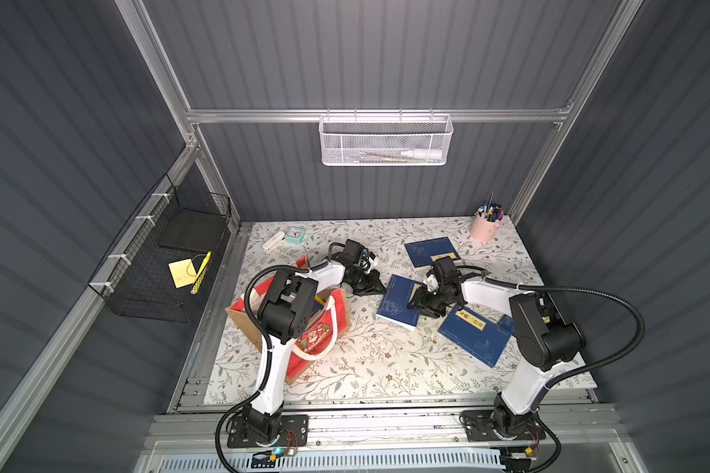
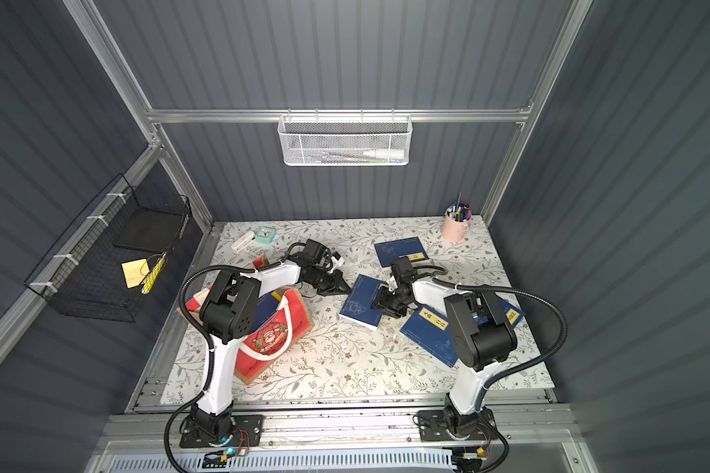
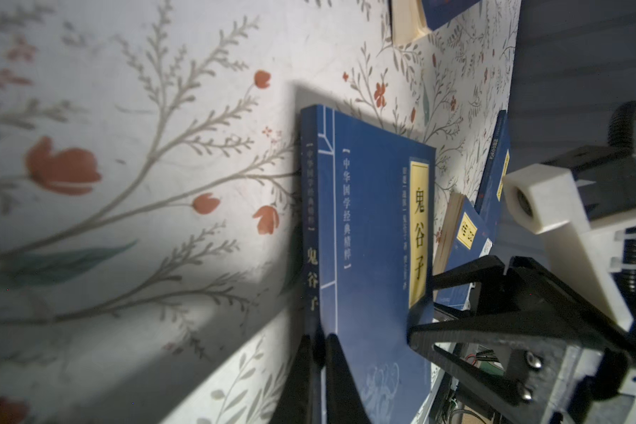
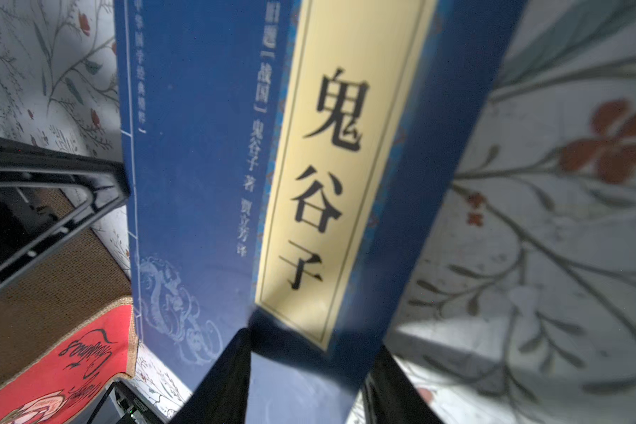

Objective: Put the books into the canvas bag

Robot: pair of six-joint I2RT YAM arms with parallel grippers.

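Note:
A blue book (image 1: 398,301) with a yellow title label lies on the table between my two grippers. My left gripper is shut at its spine, with nothing visible between the fingertips. Over the book's label side, my right gripper has its fingertips apart; whether the book's edge lies between them is hard to tell. The red and tan canvas bag (image 1: 315,339) stands at the left, partly under the left arm, with a blue book (image 2: 266,309) inside. Other blue books lie at the back (image 1: 428,250) and at the right (image 1: 477,339), partly under the right arm.
A pink pen cup (image 1: 484,228) stands at the back right corner. A teal box (image 1: 295,235) and a white item (image 1: 273,241) sit at the back left. The front middle of the table is bare.

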